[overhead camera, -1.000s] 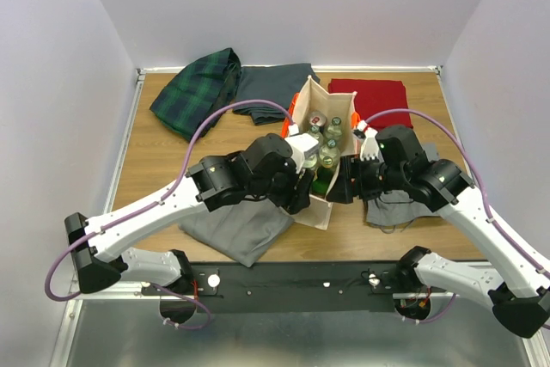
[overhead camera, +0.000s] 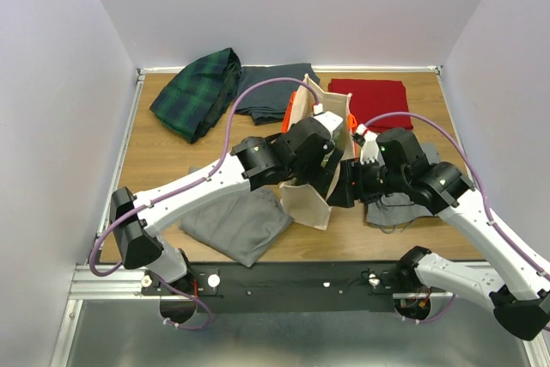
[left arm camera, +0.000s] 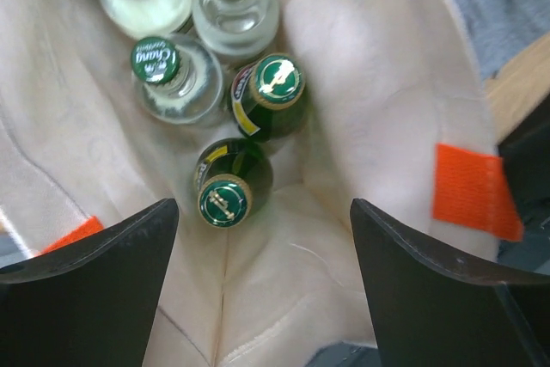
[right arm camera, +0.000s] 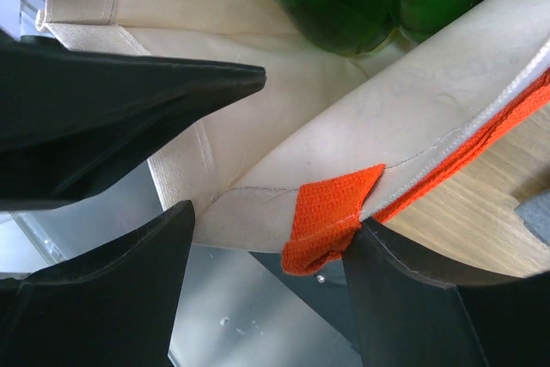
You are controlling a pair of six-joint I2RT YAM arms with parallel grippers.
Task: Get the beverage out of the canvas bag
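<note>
The cream canvas bag [overhead camera: 307,205] stands open near the table's middle, with orange straps. In the left wrist view it holds a green bottle [left arm camera: 234,169], a second green bottle [left arm camera: 269,99] and several clear bottles [left arm camera: 179,82] with green caps. My left gripper is open over the bag's mouth, its fingers apart and the first green bottle between and below them, untouched. At the bag's near right rim, my right gripper has its fingers spread, with the canvas edge and the orange strap [right arm camera: 331,212] between them. A left-gripper finger [right arm camera: 129,118] reaches across that view.
Dark green plaid cloth [overhead camera: 198,96], dark grey cloth [overhead camera: 275,88] and red cloth [overhead camera: 369,102] lie along the back. Grey cloths lie left [overhead camera: 236,225] and right [overhead camera: 400,210] of the bag. Bare wood shows at the left.
The left arm has moved right and over the bag, covering most of the bottles from above. My right gripper stays at the rim with little visible movement.
</note>
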